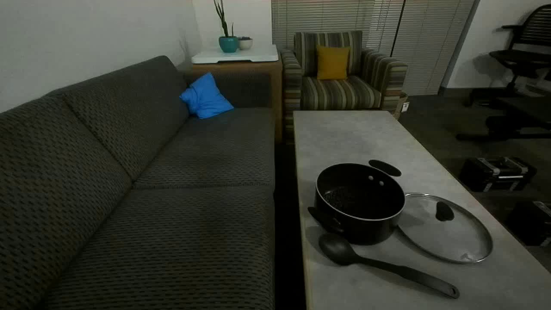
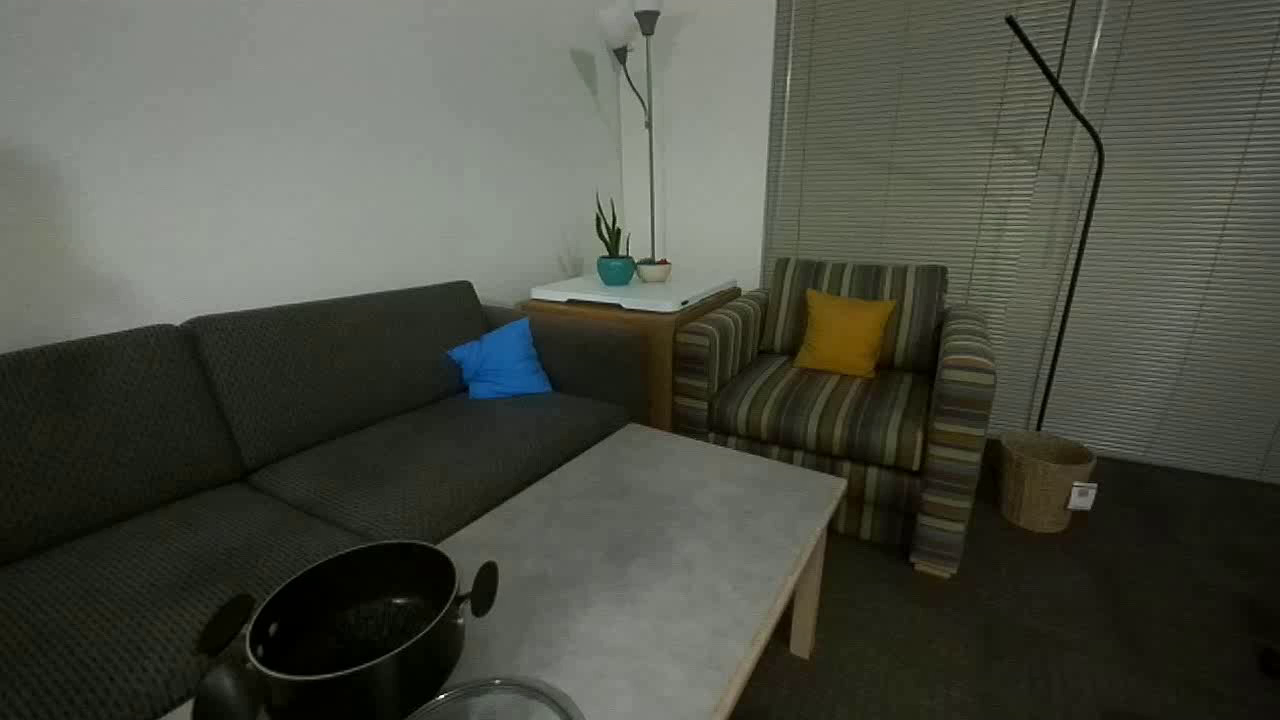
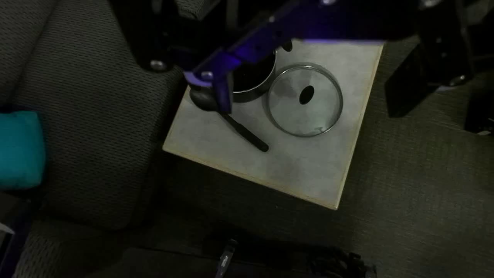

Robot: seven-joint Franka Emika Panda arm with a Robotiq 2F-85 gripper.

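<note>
On the grey table (image 1: 341, 137) stands a black pot (image 1: 360, 222), uncovered, with dark side handles; its inside looks empty where visible. Beside it lies a glass lid (image 1: 434, 237) with a black knob, flat or nearly so on the tabletop. A black spoon (image 1: 397, 268) rests in front of the pot, its bowl to the left. From above, the wrist view shows the lid (image 3: 319, 104), the spoon (image 3: 250, 134) and part of the pot (image 3: 259, 90). My gripper is open high over the table, its fingers wide apart and empty. Neither exterior view shows it.
A dark sofa (image 1: 206, 227) runs along the table's left side. Behind the table's far end is a striped armchair (image 1: 338, 93) with a yellow cushion (image 1: 332, 63). The far half of the tabletop is bare. Black cases (image 1: 496, 174) sit on the floor to the right.
</note>
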